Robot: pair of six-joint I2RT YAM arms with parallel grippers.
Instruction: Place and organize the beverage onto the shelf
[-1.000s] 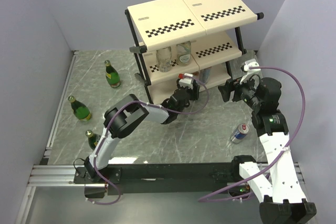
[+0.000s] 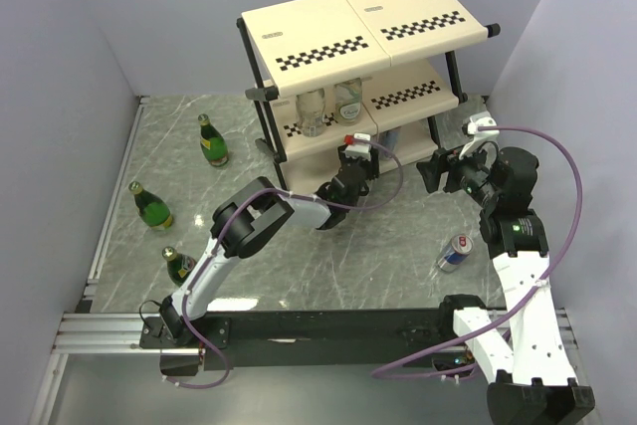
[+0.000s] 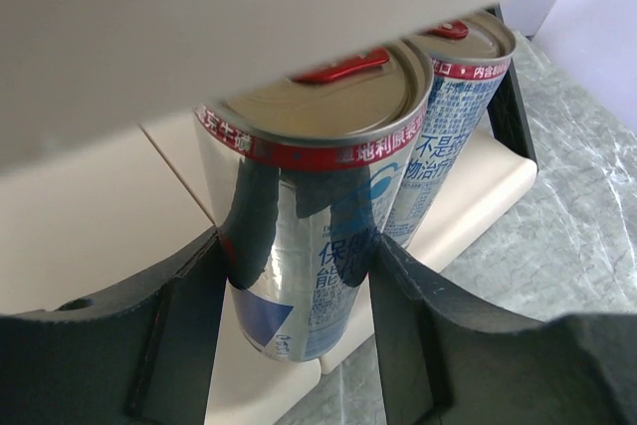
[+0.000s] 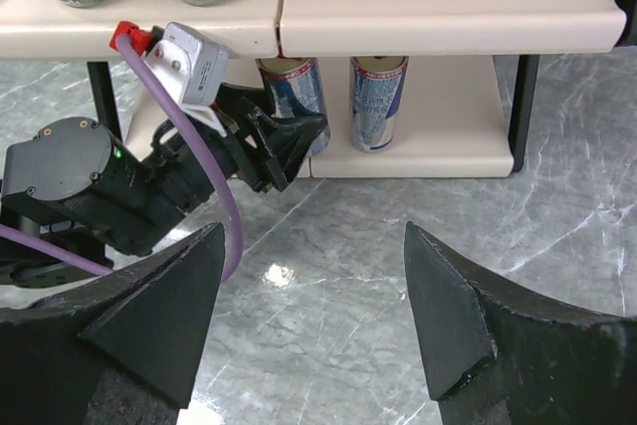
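Observation:
Between the fingers of my left gripper is a silver-and-blue can [image 3: 309, 320], upright or nearly so, with a red pull tab. That can is at the front of the bottom shelf [image 4: 443, 136], under the middle board; whether its base touches is unclear. A second can [image 4: 378, 106] stands to its right on the same shelf. Another can [image 2: 455, 253] stands on the floor at the right. My right gripper is apart from the shelf, fingers spread with nothing between them. Clear bottles [image 2: 311, 112] stand on the middle shelf [image 2: 413, 92].
Green bottles [image 2: 213, 141] are on the floor at the left. The top shelf [image 2: 318, 42] is empty. Floor in front of the rack is mostly clear. Purple hoses [image 2: 572, 216] loop from both arms.
My left gripper has shifted slightly right along the shelf front. The right arm has moved a little to the right. Bottles and the floor can stay put.

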